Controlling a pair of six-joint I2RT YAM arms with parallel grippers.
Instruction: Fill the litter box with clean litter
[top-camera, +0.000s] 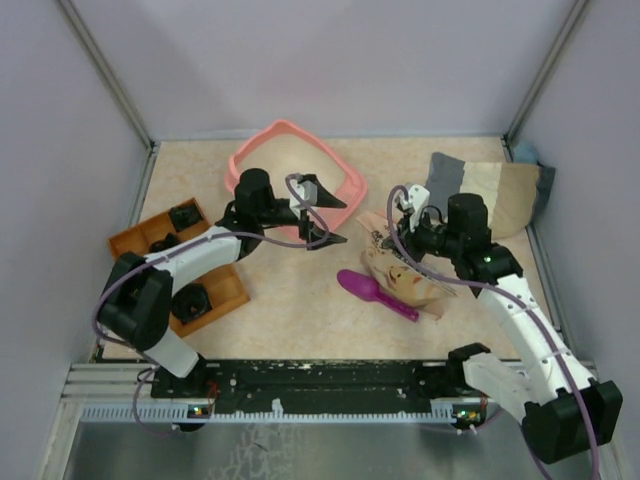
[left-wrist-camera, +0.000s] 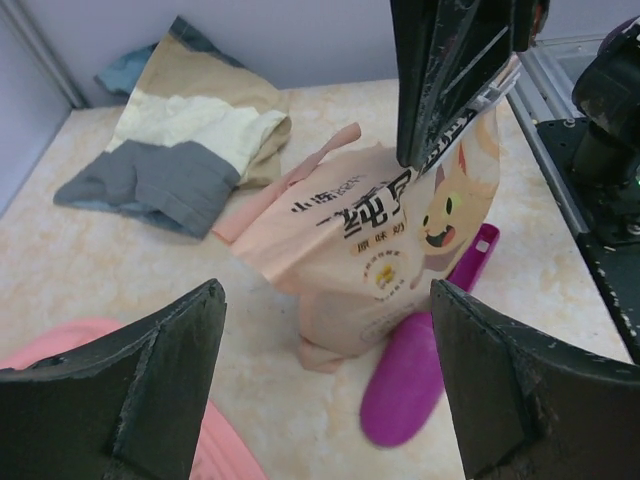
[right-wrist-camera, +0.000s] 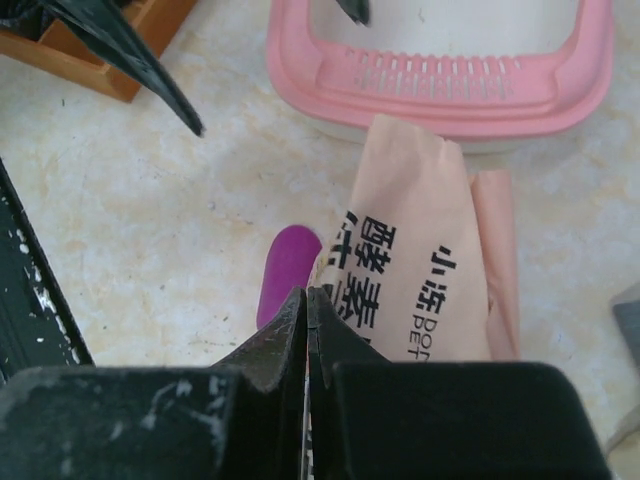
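The pink litter box (top-camera: 346, 188) sits at the back centre, pale inside. My right gripper (top-camera: 398, 238) is shut on the top of the printed litter bag (top-camera: 403, 280), which leans toward the box; in the right wrist view the bag's edge (right-wrist-camera: 400, 260) runs up from the closed tips. My left gripper (top-camera: 333, 220) stands open over the box's near right side, left of the bag, nothing between its fingers. A purple scoop (top-camera: 362, 285) lies just in front of the bag, seen also in the left wrist view (left-wrist-camera: 395, 400).
A wooden tray (top-camera: 225, 300) with black items is at the left. Folded cloths (top-camera: 510, 200) lie at the back right. The table's front middle, left of the scoop, is clear.
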